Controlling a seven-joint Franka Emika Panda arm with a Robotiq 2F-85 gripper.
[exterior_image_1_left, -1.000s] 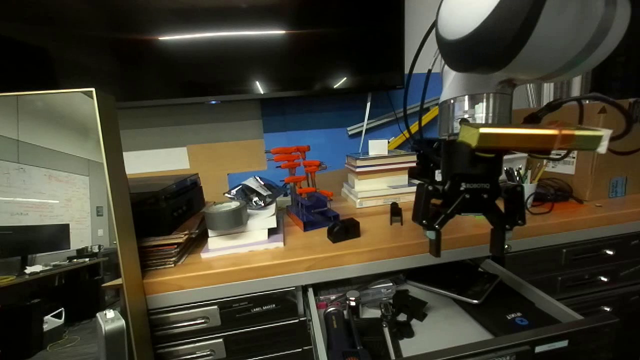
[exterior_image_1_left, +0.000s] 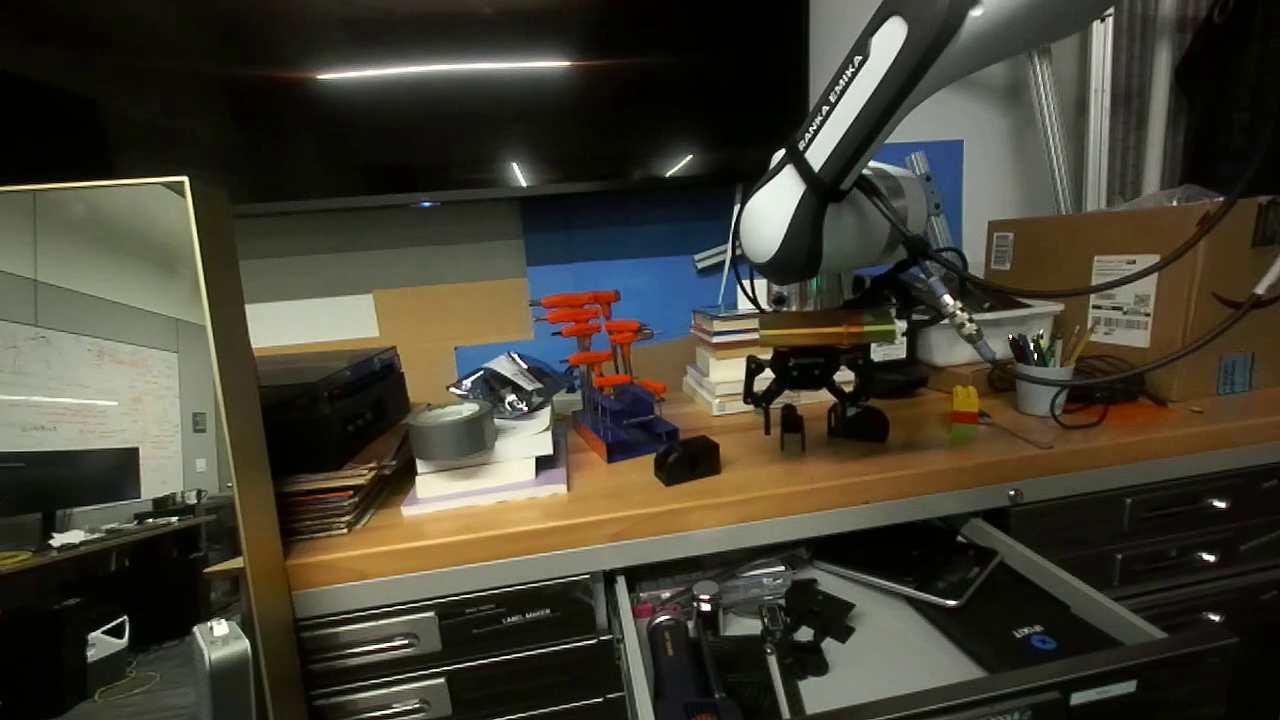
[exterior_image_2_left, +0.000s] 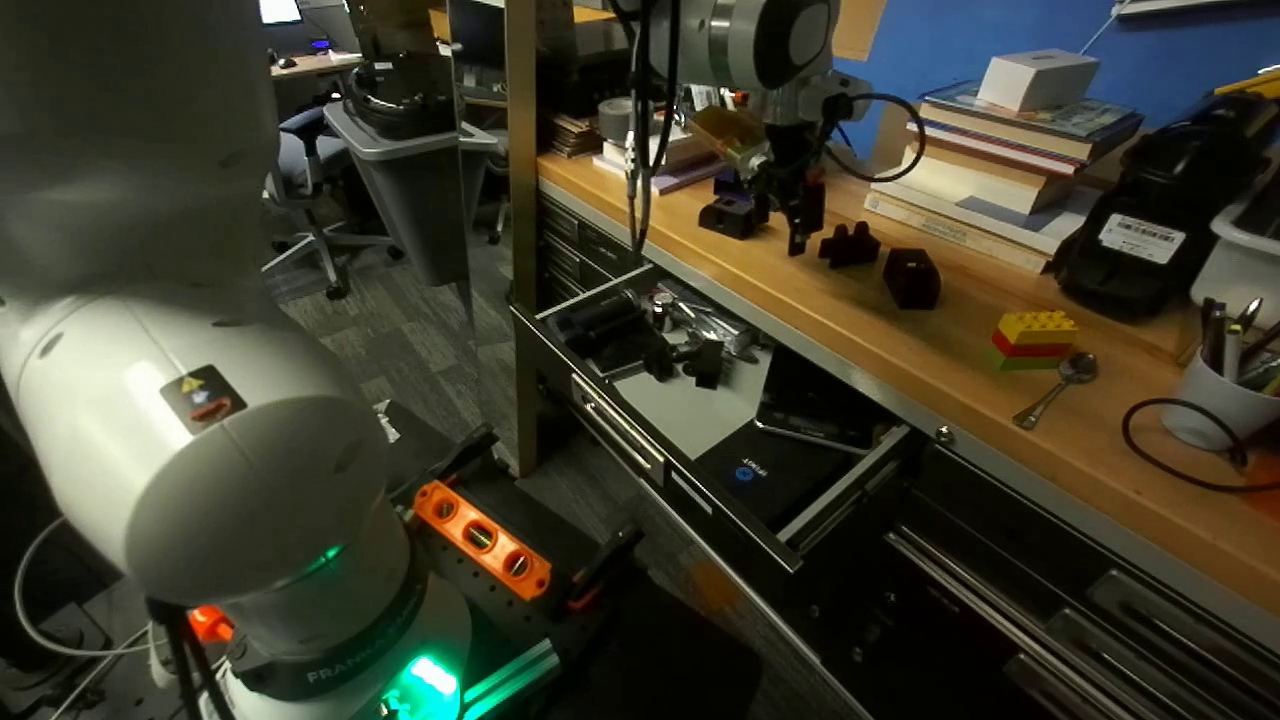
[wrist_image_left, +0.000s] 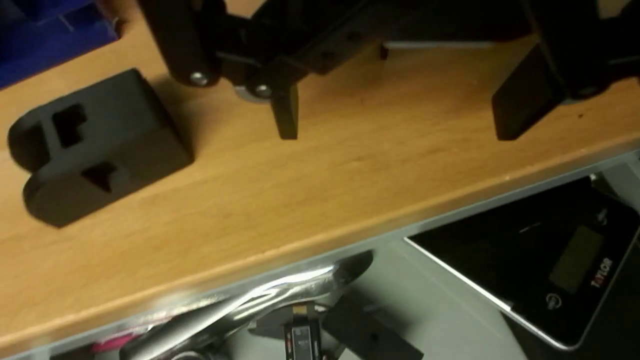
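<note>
My gripper stands open in the wrist view, with bare wooden tabletop (wrist_image_left: 372, 162) between its fingers. In exterior view 1 the gripper (exterior_image_1_left: 811, 420) is over the desk, just in front of the book stack. A black notched block (wrist_image_left: 105, 147) lies left of the fingers in the wrist view. Exterior view 2 shows a small black piece (exterior_image_2_left: 849, 245) right beside the gripper (exterior_image_2_left: 801, 234), and a larger black block (exterior_image_2_left: 912, 278) farther right. Whether the fingers touch the small piece cannot be told.
Below the desk edge an open drawer (exterior_image_1_left: 888, 654) holds tools and a black scale (wrist_image_left: 540, 258). Orange-handled hex keys (exterior_image_1_left: 588, 314) stand in a blue holder to the left. A toy-brick stack (exterior_image_2_left: 1034, 338) and a spoon (exterior_image_2_left: 1058, 386) lie to the right.
In exterior view 1 my gripper has moved left and farther back over the desk, from in front of its right part. The desk objects that show in both frames look unmoved.
</note>
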